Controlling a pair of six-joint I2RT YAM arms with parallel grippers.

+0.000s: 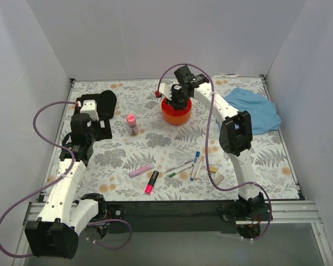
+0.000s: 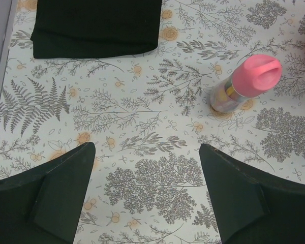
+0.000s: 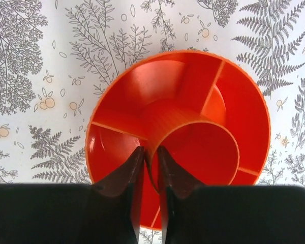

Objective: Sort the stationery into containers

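An orange round divided container (image 1: 176,116) stands at the back centre; my right gripper is down at the rim of its central cup (image 3: 203,152), fingertips close together, their exact gap unclear. A pink-lidded pot (image 1: 132,124) with items inside stands left of it. My left gripper hangs open over bare table. Pens (image 1: 186,169), a pink stick (image 1: 140,170), a black-and-pink marker (image 1: 151,182) and small blocks (image 1: 219,180) lie along the front.
A black cloth (image 2: 96,28) lies at the back left, a blue cloth (image 1: 255,111) at the back right. The middle of the table is mostly clear.
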